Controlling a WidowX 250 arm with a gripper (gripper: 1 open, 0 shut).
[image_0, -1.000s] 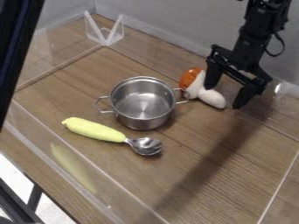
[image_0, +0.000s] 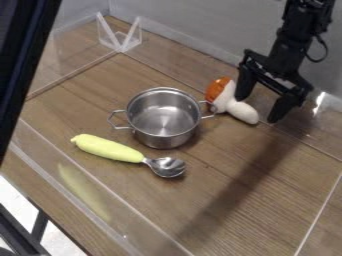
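Note:
The black gripper (image_0: 261, 95) reaches down from the top right, its fingers spread open over a white and orange soft toy-like object (image_0: 230, 103) lying on the wooden counter. A steel pot (image_0: 163, 118) with two side handles stands to its left. In front of the pot lies a spoon (image_0: 166, 166) with a yellow corn-like handle (image_0: 107, 148). I cannot tell if the fingers touch the white and orange object.
A small clear plastic stand (image_0: 120, 37) stands at the back left by the wall (image_0: 207, 25). The right and front parts of the counter (image_0: 254, 200) are clear.
The gripper has shifted very slightly; the objects on the counter have not visibly moved.

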